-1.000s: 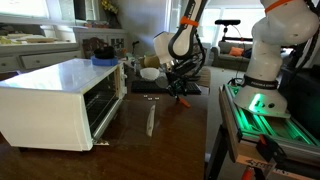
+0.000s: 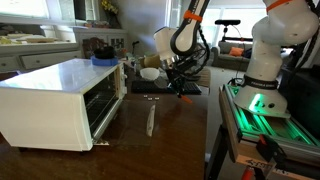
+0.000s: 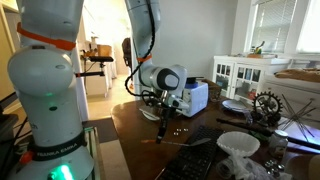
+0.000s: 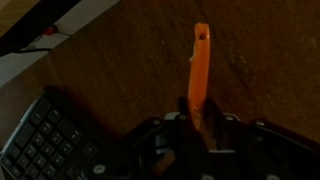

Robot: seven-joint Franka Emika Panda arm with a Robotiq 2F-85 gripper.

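My gripper points down low over the dark brown table, its fingers shut on a long, slim orange object (image 4: 199,62). In the wrist view the object sticks out beyond the dark fingers, with its lower end hidden between them. Exterior view 1 shows the orange object (image 2: 186,99) beneath the gripper (image 2: 181,92), at or just above the table surface. From the other side, the gripper (image 3: 161,132) is small and dark against the table, so its fingers are hard to make out there.
A white oven-like box (image 2: 50,108) with an open front stands at the left. A pale, long item (image 2: 151,120) lies between it and the gripper. A black keyboard (image 4: 45,140) is close beside the gripper. A white bowl (image 3: 238,142) stands beyond the keyboard.
The orange object and the gripper have shifted very slightly in exterior view 1. The box and the pale item have not moved.
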